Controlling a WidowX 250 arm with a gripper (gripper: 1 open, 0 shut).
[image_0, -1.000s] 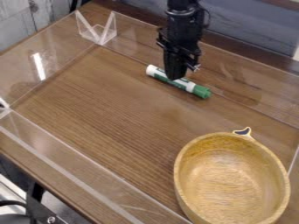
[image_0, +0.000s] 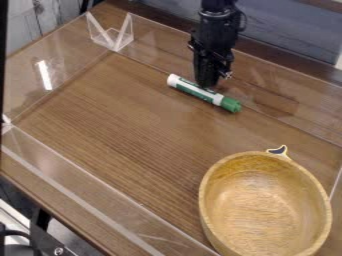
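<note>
A black gripper (image_0: 209, 76) at the top centre of the camera view hangs just behind a white and green tube (image_0: 203, 93), near its middle. The tube lies on its side on the wooden table, green cap to the right. The gripper looks shut, with nothing visible between its fingers.
A large yellow bowl (image_0: 263, 205) fills the lower right, with a small dark, pale-edged object at its back rim. A clear angular holder (image_0: 111, 35) stands at the back left. The middle and left of the wooden table (image_0: 120, 130) are clear.
The gripper has shifted slightly back and to the right, from over the tube to just behind it. The tube looks unmoved.
</note>
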